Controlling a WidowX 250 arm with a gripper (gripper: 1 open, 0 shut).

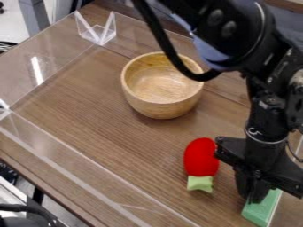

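My black gripper (251, 182) is low at the right, directly over a green block (260, 209) near the front edge of the table; it looks shut on that block, though the fingertips are partly hidden by the gripper's body. Just left of it lie a red rounded object (201, 158) and a small pale green piece (199, 183) at its lower end.
A wooden bowl (160, 84) sits at the upper middle. A clear plastic object (97, 27) stands at the back left. The wooden table (95, 133) is bare on the left, with its edge running along the lower left.
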